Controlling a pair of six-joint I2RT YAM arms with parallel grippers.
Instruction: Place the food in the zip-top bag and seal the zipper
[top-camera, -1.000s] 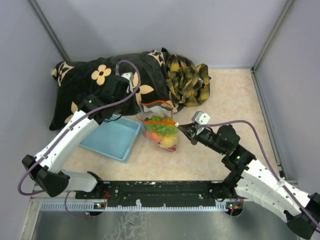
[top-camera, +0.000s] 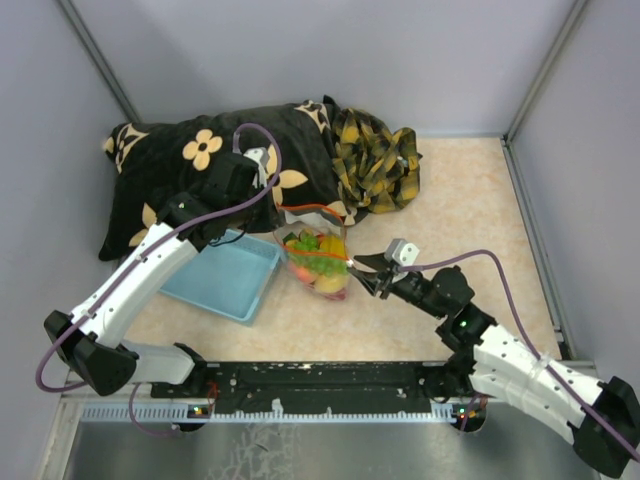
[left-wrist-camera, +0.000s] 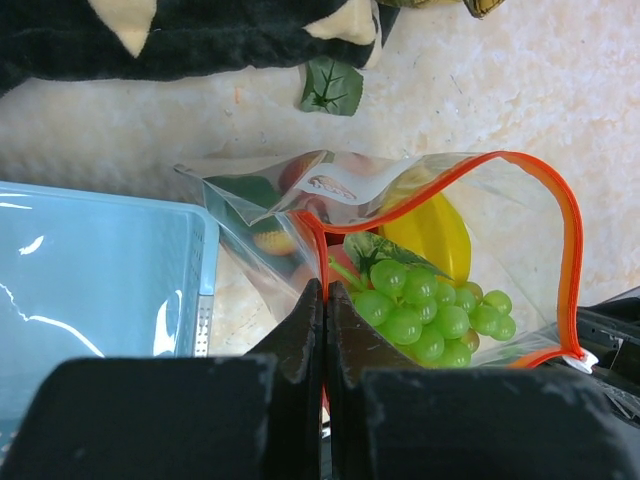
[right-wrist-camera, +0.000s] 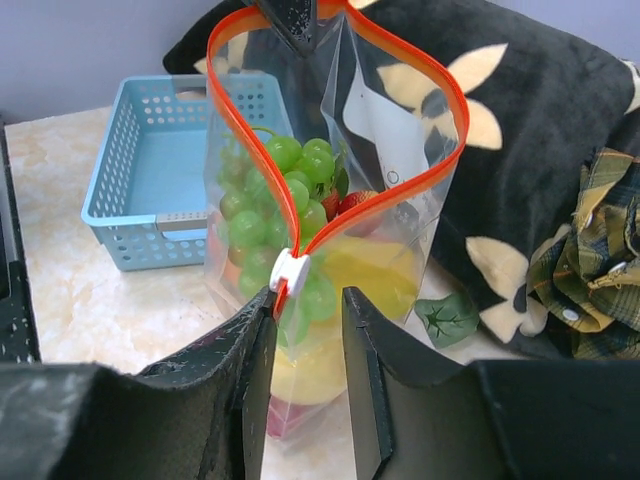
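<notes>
The clear zip top bag (top-camera: 318, 268) stands with its orange-rimmed mouth open, holding green grapes (left-wrist-camera: 430, 310), a yellow fruit (left-wrist-camera: 435, 235) and other produce. At the rim's left corner my left gripper is shut, pinching the orange zipper edge (left-wrist-camera: 318, 240). On the opposite corner sits the white zipper slider (right-wrist-camera: 290, 270). My right gripper is open beside that corner. In the right wrist view its left finger (right-wrist-camera: 250, 350) is close to the slider and rim end; whether they touch cannot be told. Its right finger stands clear of the slider.
A blue basket (top-camera: 222, 280), empty, stands left of the bag. Behind lie a dark flowered cushion (top-camera: 200, 160) and a crumpled plaid cloth (top-camera: 375, 160). A green leaf (left-wrist-camera: 332, 87) lies near the cushion. The table (top-camera: 470, 220) is bare at the right.
My right gripper has shifted slightly towards the table's front, and its fingers have spread. The slider corner has come down with the near rim, which was straighter before. The left arm has stayed still.
</notes>
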